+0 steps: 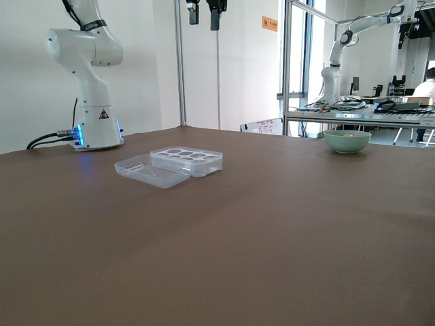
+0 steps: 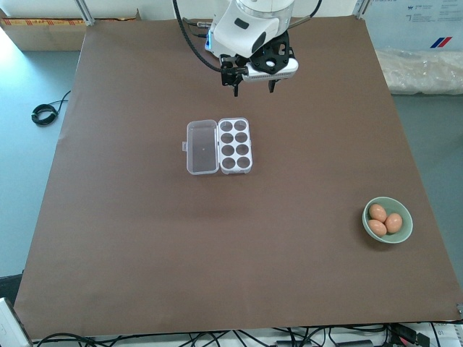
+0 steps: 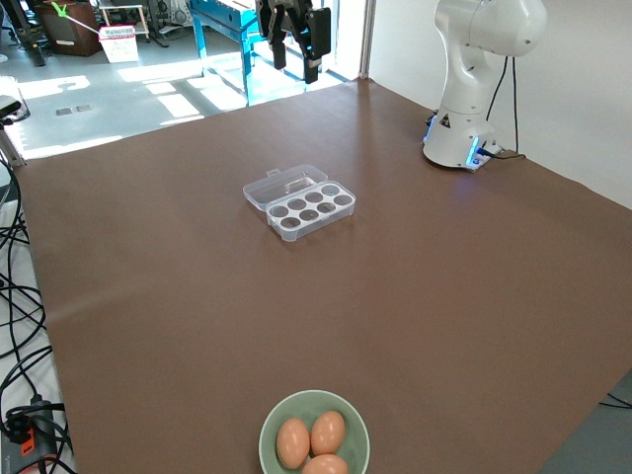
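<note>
A clear plastic egg box [image 2: 235, 145] with eight round wells, all empty, lies open on the brown table, its lid [image 2: 202, 148] folded flat to the left in the left view. A green bowl [image 3: 314, 398] holding three brown eggs [image 2: 393, 222] sits toward the right front in that view. The gripper [image 2: 254, 87] hangs high above the back of the table, behind the box, its two black fingers apart with nothing between them. In the top view only its lower tips [image 1: 204, 20] show at the upper edge.
The brown table [image 2: 181, 253] is mostly bare around the box and bowl. The robot's white base [image 3: 454, 138] stands at the back edge. Black cables [image 3: 25, 326] run along the outside of the front edge.
</note>
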